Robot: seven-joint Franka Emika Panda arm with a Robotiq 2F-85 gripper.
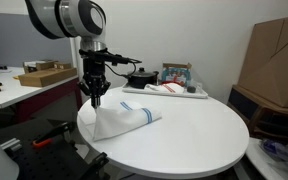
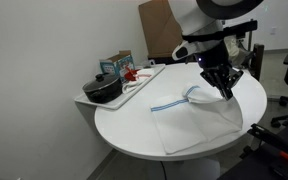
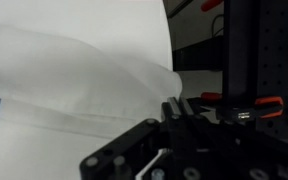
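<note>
A white cloth with blue stripes (image 1: 134, 118) lies partly on the round white table (image 1: 199, 130), near its left front edge. One part of it rises to my gripper (image 1: 95, 101), which is shut on the cloth. In exterior view 2 the cloth (image 2: 189, 125) spreads flat over the table's near side, with a raised fold reaching up to the gripper (image 2: 226, 95). From the wrist, the pale fabric (image 3: 74, 80) fills the left and runs to my fingertips, its blue stripes at the far left edge. The exact pinch is dark and hard to make out.
At the table's back stand a black pot (image 2: 104, 89) and a tray (image 1: 180, 93) with a box and a red-and-white cloth. The table's right half is clear. Dark frame parts and an orange-handled tool (image 3: 269, 101) lie beyond the table edge.
</note>
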